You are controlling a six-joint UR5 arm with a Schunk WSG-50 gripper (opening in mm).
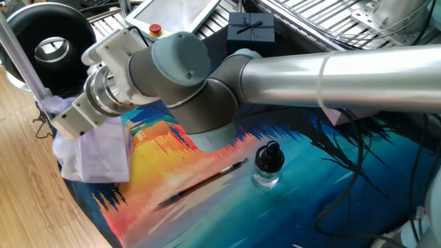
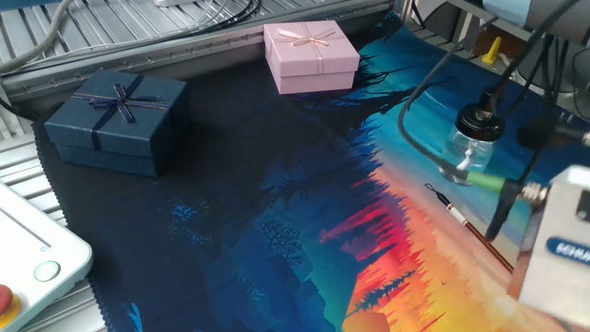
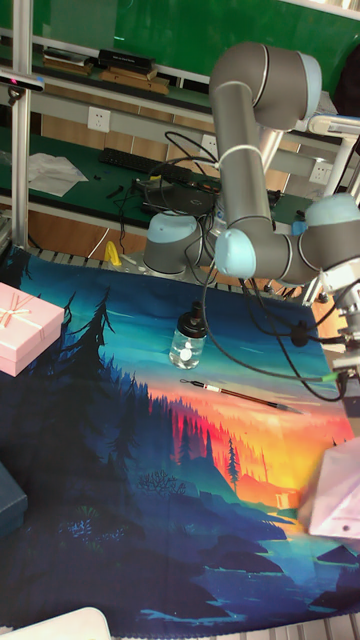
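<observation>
At the left of exterior view 1, my gripper (image 1: 63, 129) is over the table's edge, its fingertips hidden. A pale lavender cloth or bag (image 1: 95, 155) hangs from it and moves along with it, bunched up on the far side of the fingers. From this I take the gripper to be shut on it. In exterior view 3 the lavender piece (image 3: 339, 491) shows at the right edge, below the wrist. Only the gripper's grey housing (image 2: 562, 254) shows in exterior view 2.
On the printed mat stand a clear dropper bottle (image 1: 267, 169) with a black cap and a thin brush (image 1: 201, 183). A dark blue gift box (image 2: 120, 124) and a pink one (image 2: 313, 60) sit toward the mat's edge. A black round bin (image 1: 52, 52) stands off the table.
</observation>
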